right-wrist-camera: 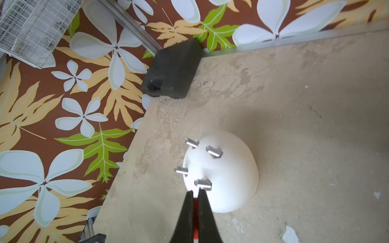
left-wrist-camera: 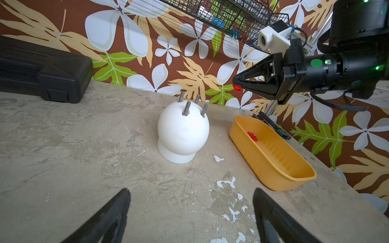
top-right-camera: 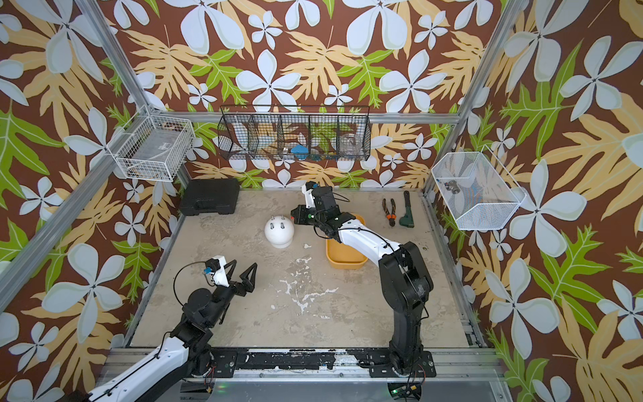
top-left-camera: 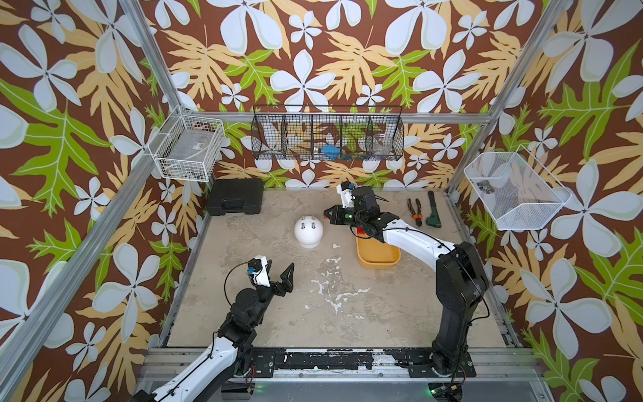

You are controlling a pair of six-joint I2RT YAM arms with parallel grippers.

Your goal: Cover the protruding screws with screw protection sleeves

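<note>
A white rounded dome [left-wrist-camera: 183, 131] stands on the table, with several bare metal screws [right-wrist-camera: 203, 183] sticking out of its top. My right gripper is shut on a red sleeve [left-wrist-camera: 237, 87] that pokes out at its fingertips. It hangs in the air to the right of the dome, apart from the screws. More red sleeves [left-wrist-camera: 252, 136] lie in the yellow tray [left-wrist-camera: 279, 169], to the right of the dome. Nearer the front left, my left gripper is spread open, nothing between its fingers.
A black case [top-left-camera: 235, 196] rests at the back left. Pliers [top-left-camera: 415, 212] and a green-handled tool [top-left-camera: 433, 209] lie at the back right. Wire baskets [top-left-camera: 328, 136] hang on the walls above. Open table lies in front of the dome, marked with white flakes.
</note>
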